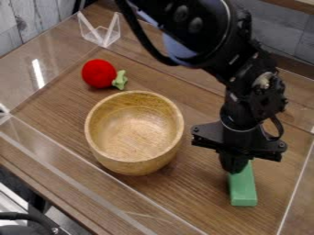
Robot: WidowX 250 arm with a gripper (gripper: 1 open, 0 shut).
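Note:
The black gripper (233, 151) is low over the wooden table, its tips at the upper end of a green rectangular block (243, 188) at the right. The fingers look closed, and whether they touch the block's top is hard to tell. The rest of the block extends toward the front, uncovered.
A large tan bowl (132, 128) sits left of the gripper. A red tomato-like object (98, 72) with green leaves lies at the back left, near a clear plastic piece (101, 29). The wooden table (86, 197) is bare at the front left.

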